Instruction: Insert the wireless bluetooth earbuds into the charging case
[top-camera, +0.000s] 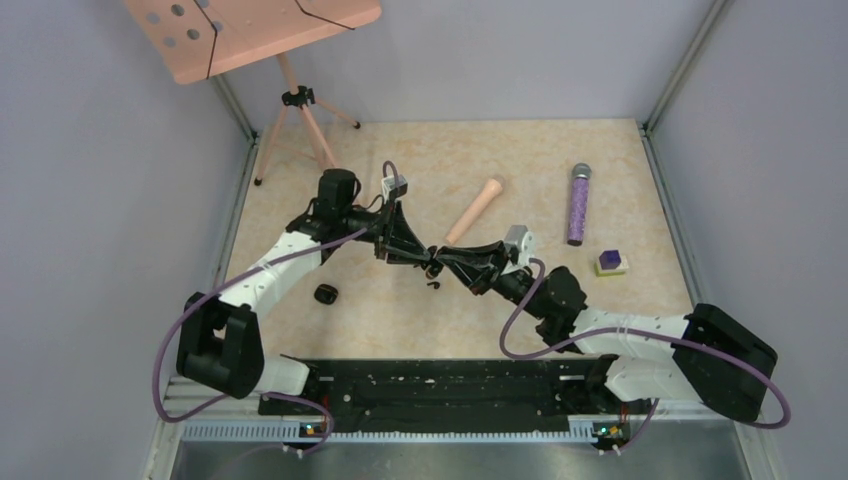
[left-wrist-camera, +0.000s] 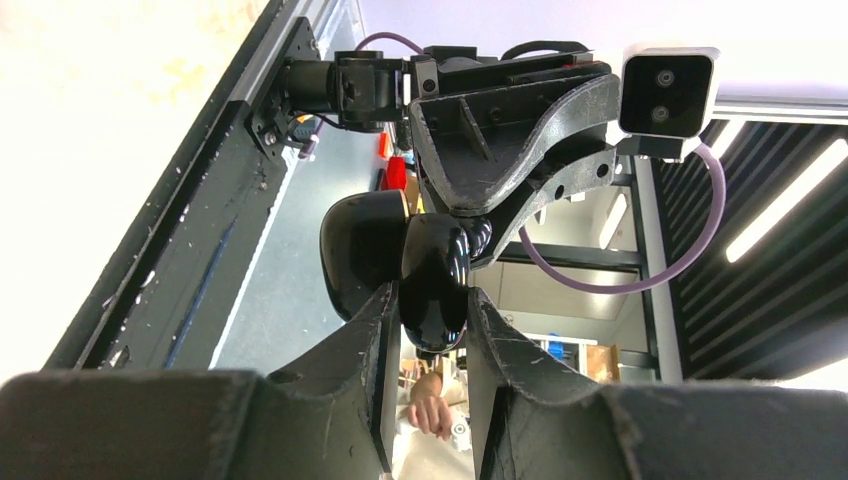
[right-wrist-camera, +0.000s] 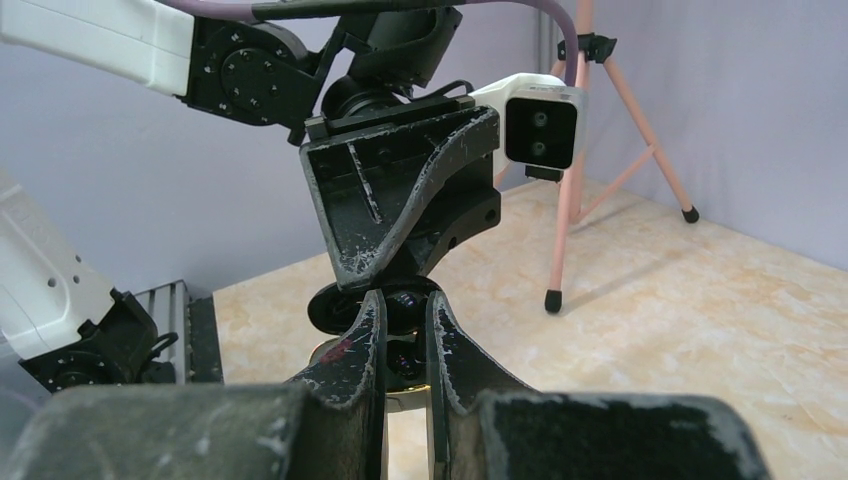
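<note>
The black charging case is held up between the two grippers at mid-table, its lid open in the right wrist view (right-wrist-camera: 335, 310). My left gripper (top-camera: 425, 258) is shut on a glossy black piece (left-wrist-camera: 433, 280) that fills the space between its fingertips in the left wrist view. My right gripper (top-camera: 444, 258) meets it from the right, its fingertips (right-wrist-camera: 370, 320) close together at the case's dark interior, with a narrow gap between them; whether they grip an earbud is unclear. A small dark item (top-camera: 433, 285) lies or hangs just below the grippers in the top view.
A black object (top-camera: 325, 293) lies at the left of the table. A tan cylinder (top-camera: 472, 212), a purple microphone (top-camera: 578, 205) and a small purple-topped block (top-camera: 611, 262) stand apart at the back and right. A pink tripod stand (top-camera: 305, 115) is at the back left.
</note>
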